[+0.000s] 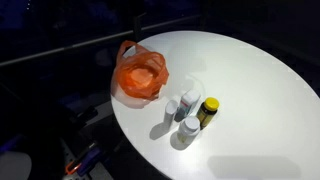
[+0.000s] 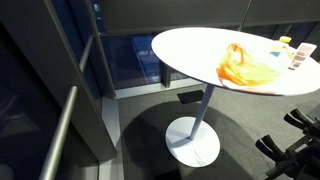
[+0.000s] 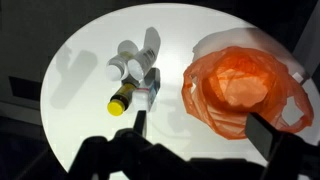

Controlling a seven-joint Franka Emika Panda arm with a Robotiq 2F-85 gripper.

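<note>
An open orange plastic bag rests on the round white table; in exterior view 1 the bag is near the rim at left. Apart from it stands a cluster of small bottles: a dark one with a yellow cap, a white-capped bottle, and other white or pale containers. Seen from the wrist, my gripper is open above the table, fingers wide apart and nothing between them. Its dark fingers also show in exterior view 2, where the gripper is at the lower right, off the table's edge.
Much of the white table is bare, especially its far side in exterior view 1. A single central post supports it. A metal rail and glass panels stand at the left of exterior view 2.
</note>
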